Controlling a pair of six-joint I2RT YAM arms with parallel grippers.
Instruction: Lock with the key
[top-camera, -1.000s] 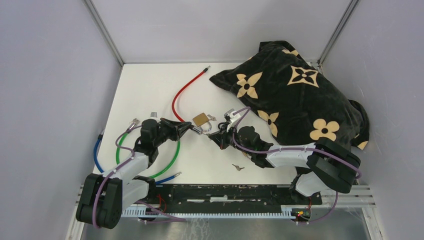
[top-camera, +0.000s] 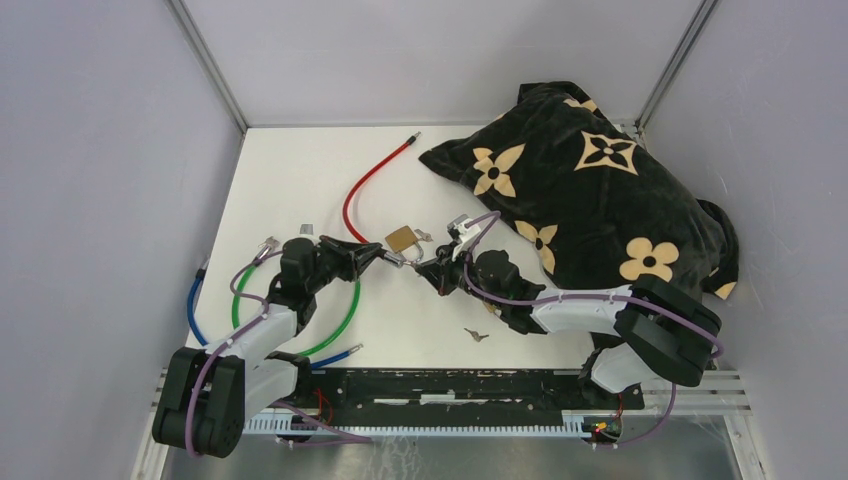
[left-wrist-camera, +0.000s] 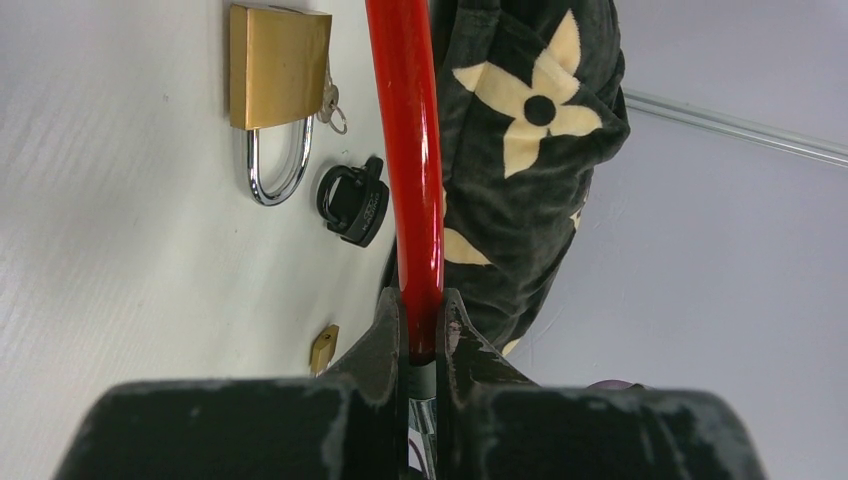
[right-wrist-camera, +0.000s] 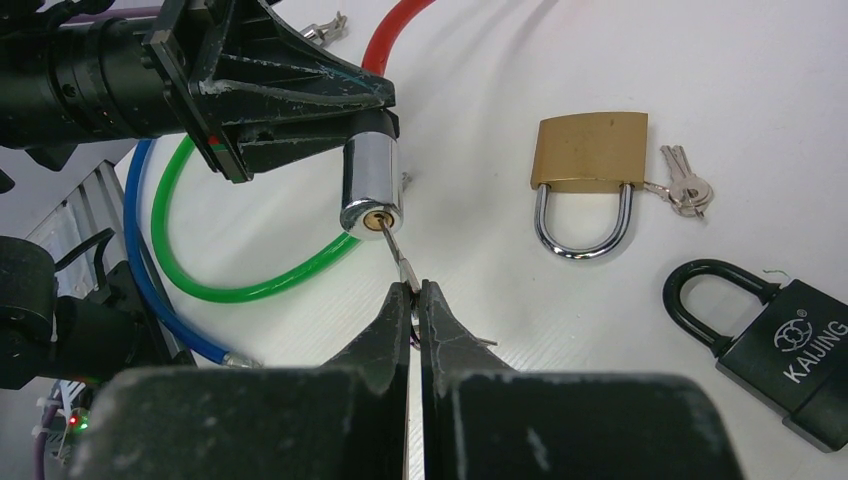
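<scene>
My left gripper is shut on the red cable lock (left-wrist-camera: 408, 150) near its metal end. In the right wrist view the silver lock cylinder (right-wrist-camera: 371, 180) juts from the left fingers, its brass keyhole (right-wrist-camera: 377, 219) facing my right gripper. That gripper is shut on a thin key (right-wrist-camera: 402, 264), whose blade points up at the keyhole. The key's tip meets the keyhole; how deep it sits cannot be told. From above, both grippers face each other over the middle of the table, the cylinder (top-camera: 393, 259) between them.
Below lie a brass padlock (right-wrist-camera: 592, 152) with keys (right-wrist-camera: 688, 190) and a black padlock (right-wrist-camera: 785, 350). Green cable (top-camera: 343, 325) and blue cable (top-camera: 335, 357) lie at the left. A loose key (top-camera: 476, 334) rests near the front. A dark flowered cushion (top-camera: 600, 190) fills the right back.
My right gripper has shifted very slightly toward the lock cylinder with the key. The left arm and the cable lock look unmoved.
</scene>
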